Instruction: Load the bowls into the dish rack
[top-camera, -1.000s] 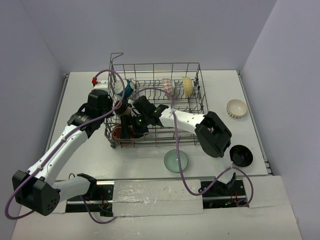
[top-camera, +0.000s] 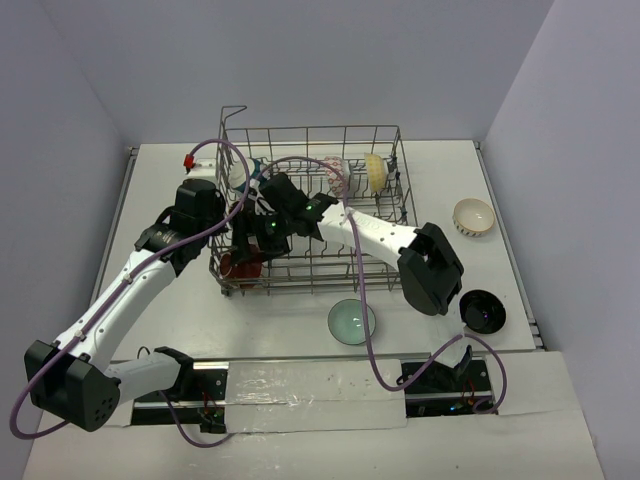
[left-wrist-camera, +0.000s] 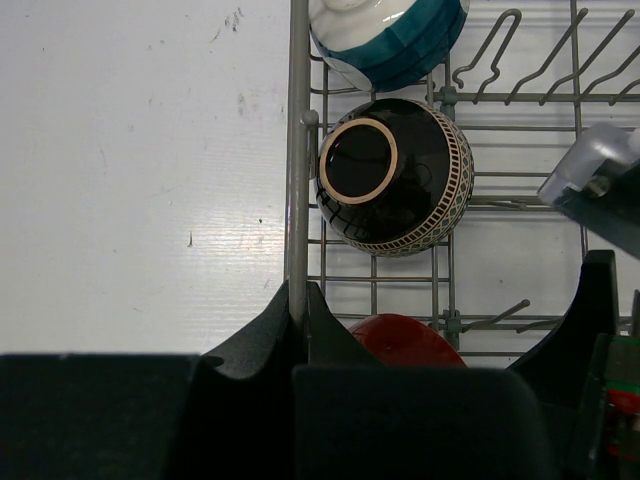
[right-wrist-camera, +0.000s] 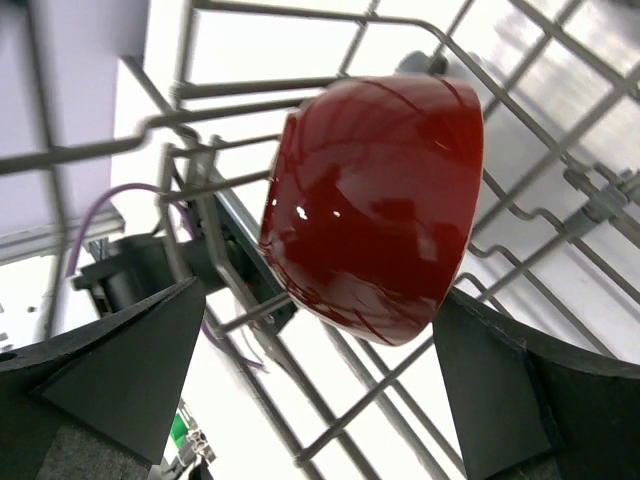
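Note:
In the left wrist view my left gripper is shut on the side rail of the dish rack (left-wrist-camera: 298, 130). My right gripper stands open over the rack's near left corner, its fingertips spread on either side of a glossy red bowl (right-wrist-camera: 380, 200). That bowl leans on its side among the wires, with no grip on it visible. Behind it a black bowl with a patterned rim (left-wrist-camera: 395, 180) lies tipped in the rack, then a teal and white bowl (left-wrist-camera: 400, 45). A pink patterned bowl (top-camera: 337, 176) and a yellow one (top-camera: 376, 172) stand along the back.
Outside the rack, a green bowl (top-camera: 351, 321) sits in front, with a black bowl (top-camera: 482, 311) and a cream bowl (top-camera: 473, 216) on the right. The right forearm crosses above the rack's middle. The counter (top-camera: 160, 310) is clear at front left.
The left arm has stayed still.

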